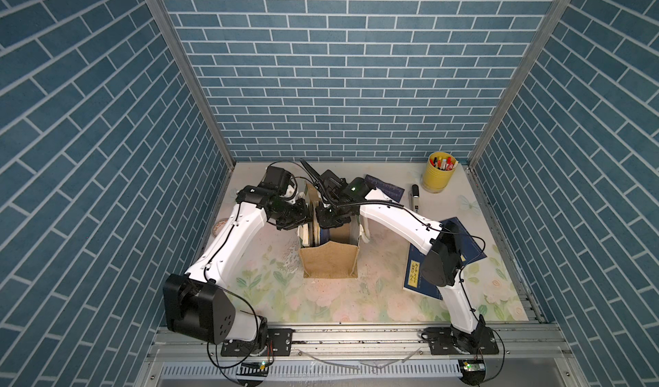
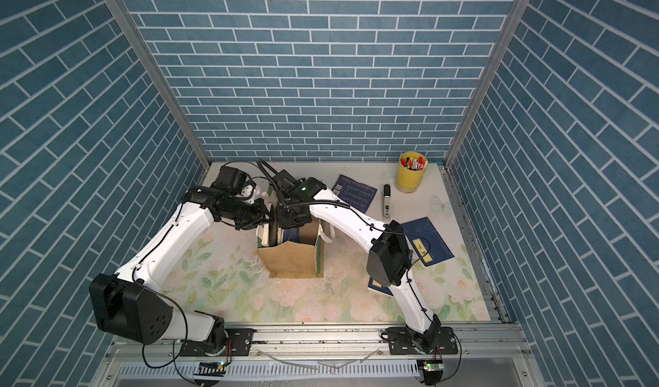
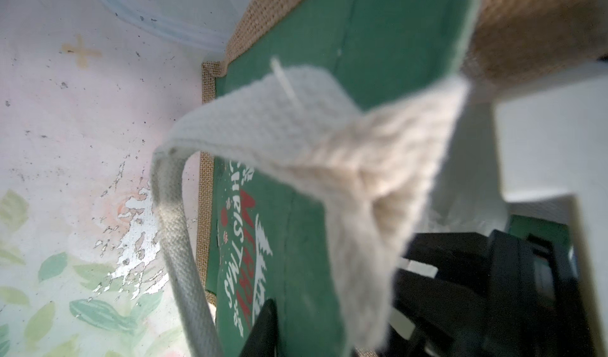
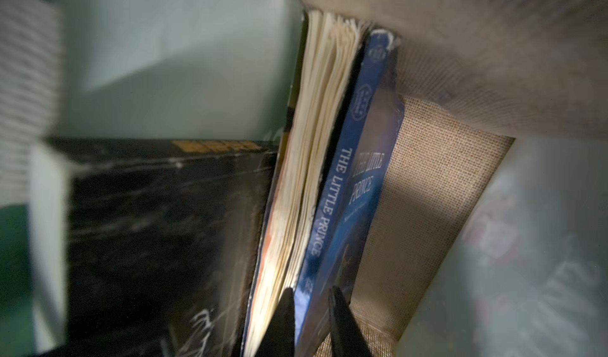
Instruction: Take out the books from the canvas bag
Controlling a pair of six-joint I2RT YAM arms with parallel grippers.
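Observation:
The canvas bag stands upright and open at the middle of the table, with several books inside along its left side. In the right wrist view, a black book, a book with cream pages and the blue "The Little Prince" book stand in it. My right gripper reaches into the bag, its fingers on either side of the blue book, shut on it. At the bag's left edge, my left gripper is shut on the green side wall; the white handle loops beside it.
Blue books lie flat on the right, lower right and back. A black and grey slim object and a yellow pen cup stand at the back right. Front table space is clear.

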